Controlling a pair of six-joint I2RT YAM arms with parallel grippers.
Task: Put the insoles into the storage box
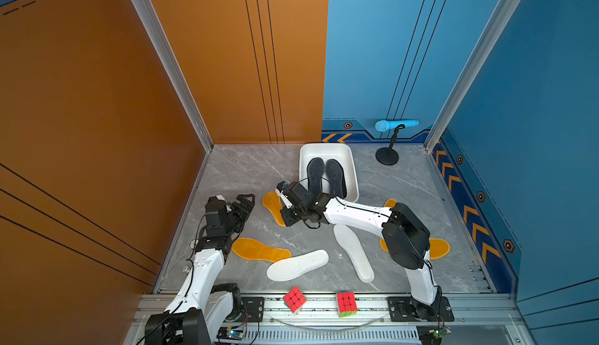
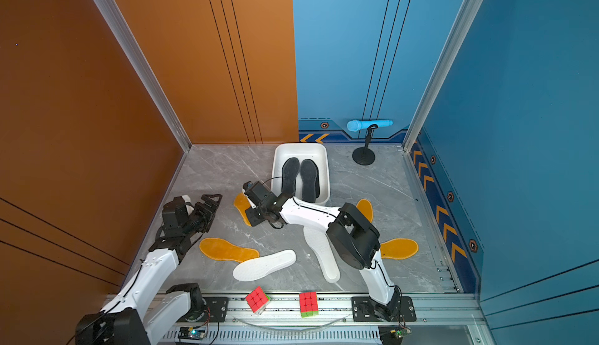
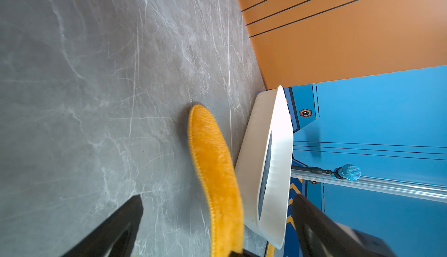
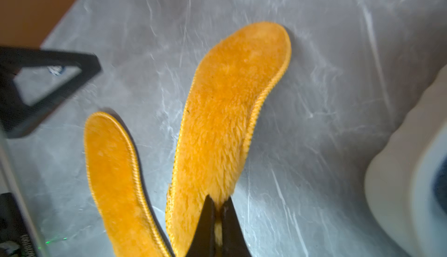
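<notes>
A white storage box (image 1: 357,182) holds two dark insoles (image 1: 315,173). Left of it, an orange insole (image 4: 223,103) has its edge pinched at the tips of my right gripper, which is shut; its lower end is partly hidden by the fingers. Over the table's left side, my left gripper (image 1: 248,200) is open and empty, facing that same insole (image 3: 214,164). Another orange insole (image 1: 259,249) lies nearer the front, beside a white insole (image 1: 298,265). A second white insole (image 1: 354,251) is right of centre. More orange insoles (image 1: 439,248) lie partly behind the right arm.
Two Rubik's cubes (image 1: 294,298) sit along the front rail. A blue microphone on a black stand (image 1: 387,155) occupies the back right. My right arm (image 1: 358,215) crosses in front of the box. The table's back left is bare.
</notes>
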